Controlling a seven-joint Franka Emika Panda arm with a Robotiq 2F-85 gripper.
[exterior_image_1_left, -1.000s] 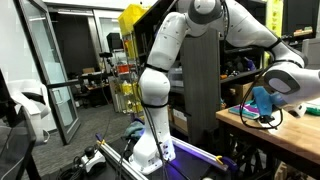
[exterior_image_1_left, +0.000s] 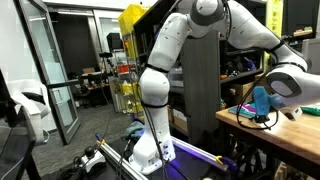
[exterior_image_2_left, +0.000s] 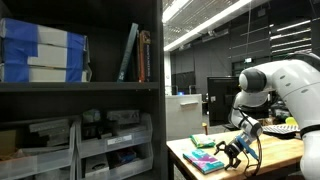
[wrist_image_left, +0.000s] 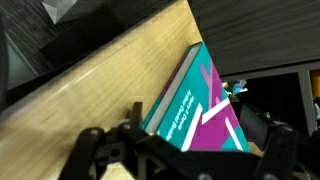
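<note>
A book (wrist_image_left: 197, 108) with a teal spine and a purple, teal and white cover lies on the wooden tabletop in the wrist view. In exterior view 2 the same book (exterior_image_2_left: 207, 163) is near the table's left end. My gripper is open, its dark fingers at the bottom of the wrist view, overlapping the near part of the book. Exterior view 1 has the gripper (exterior_image_1_left: 262, 108) low over the table beside the book (exterior_image_1_left: 238, 113). Whether the fingers touch the book, I cannot tell.
The wooden table (exterior_image_1_left: 275, 133) has bare surface along its front edge. Behind the book lies another green item (exterior_image_2_left: 205, 140). A dark shelf (exterior_image_2_left: 105, 95) with books and clear bins stands to the left in exterior view 2.
The arm's wrist and gripper have shifted only slightly in exterior view 1. The book looks unmoved.
</note>
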